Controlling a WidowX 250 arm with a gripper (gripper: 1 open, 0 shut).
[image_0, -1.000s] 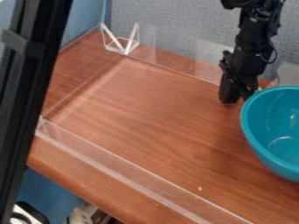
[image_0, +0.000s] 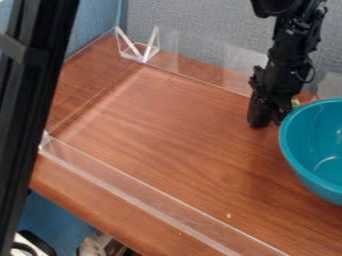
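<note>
The black robot gripper (image_0: 267, 112) reaches down at the back right of the wooden tabletop (image_0: 160, 150), its tips low near the surface just behind and left of a teal bowl (image_0: 318, 165). The fingers are dark and bunched together, and I cannot see whether anything is between them. A small light yellowish shape shows behind the gripper, near the bowl's rim, partly hidden.
Clear plastic walls edge the table at the back and front left. A white wire bracket (image_0: 136, 47) stands at the back left corner. A dark vertical post fills the left edge. The middle of the tabletop is clear.
The gripper has shifted very slightly, staying low at the back right. The bowl sits marginally farther right than before.
</note>
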